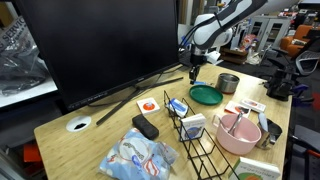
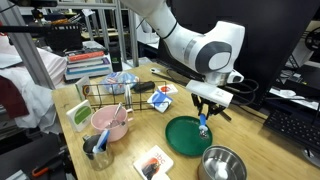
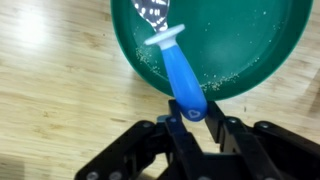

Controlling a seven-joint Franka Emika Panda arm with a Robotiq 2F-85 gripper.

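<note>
My gripper is shut on the end of a blue handle (image 3: 178,72), which belongs to a utensil with a shiny metal head (image 3: 153,12). The head's far end is cut off in the wrist view. Beneath it lies a round green plate (image 3: 225,45). In exterior view 2 the gripper (image 2: 212,103) is above the right rim of the plate (image 2: 182,138), with the blue handle (image 2: 207,118) pointing down from it. Exterior view 1 shows the gripper (image 1: 194,78) small, at the far side of the plate (image 1: 206,96).
A metal pot (image 2: 222,168) stands close beside the plate. A pink container (image 1: 238,133) and a black wire rack (image 1: 205,150) occupy the nearer table. Behind the arm rises a large black screen (image 1: 115,45). Bare wood shows left of the rack.
</note>
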